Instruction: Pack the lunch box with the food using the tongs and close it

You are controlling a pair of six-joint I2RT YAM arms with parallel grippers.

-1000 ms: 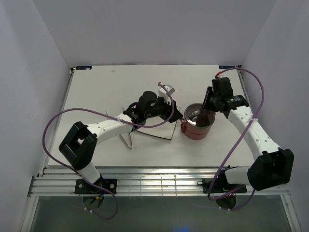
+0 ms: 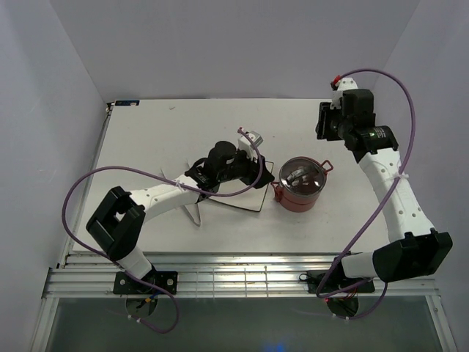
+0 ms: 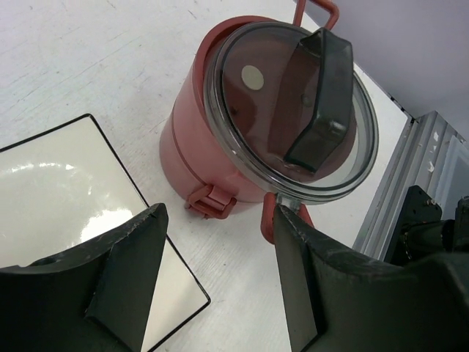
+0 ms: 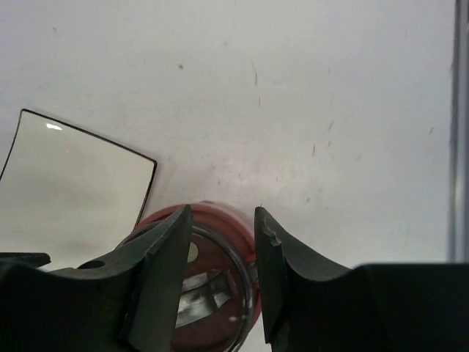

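The lunch box is a round red pot (image 2: 297,200) with a clear lid (image 2: 300,176) on its top and a black grip (image 3: 322,103) on the lid. A red side handle (image 3: 269,218) shows close to the right finger of my left gripper; whether they touch I cannot tell. That gripper's fingers stand apart, and nothing shows between them. A red latch (image 3: 211,202) hangs on the pot's side wall. My right gripper (image 2: 322,121), partly open and empty, is behind the pot and apart from it; its wrist view shows the pot beyond the fingertips.
A white board with a dark edge (image 3: 66,183) lies left of the pot, partly under my left arm. Pale thin pieces (image 2: 192,213) lie by that arm. Bare table (image 2: 212,121) stretches across the back; the metal rail (image 2: 220,258) edges the front.
My right gripper has drawn back from the pot's right rim, away toward the back of the table. The pot and my left gripper look nearly unmoved.
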